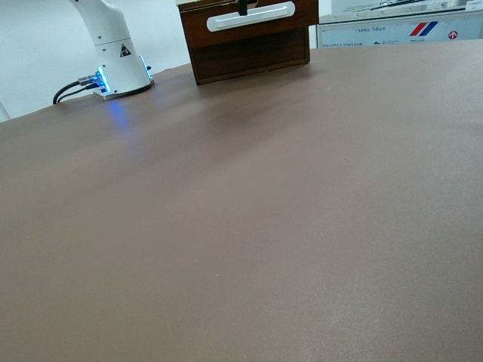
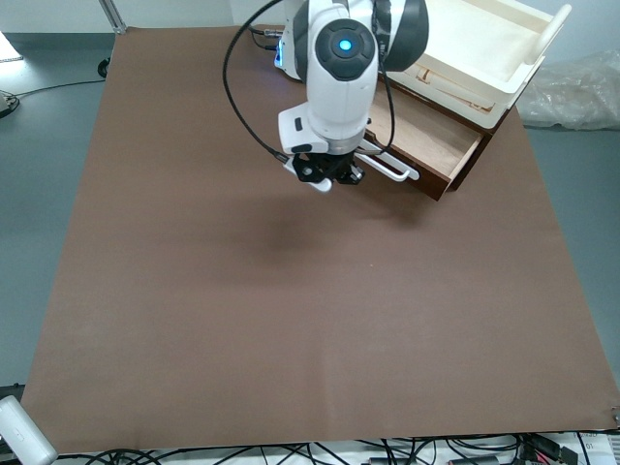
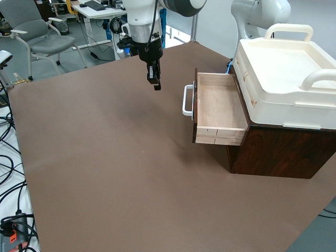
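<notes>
The arm's black gripper hangs above the brown table beside the open drawer, left of it in the right view; in the left view the gripper partly covers the drawer. Whether its fingers are open or shut is unclear. The wooden drawer is pulled out of a dark cabinet and is empty where visible, with a white handle on its front. In the top view only the cabinet's lower part and a white handle show.
A white tray with handles sits on the cabinet. The table is clear across the middle and front. Cables run along the table's near edge, beside a white cylinder.
</notes>
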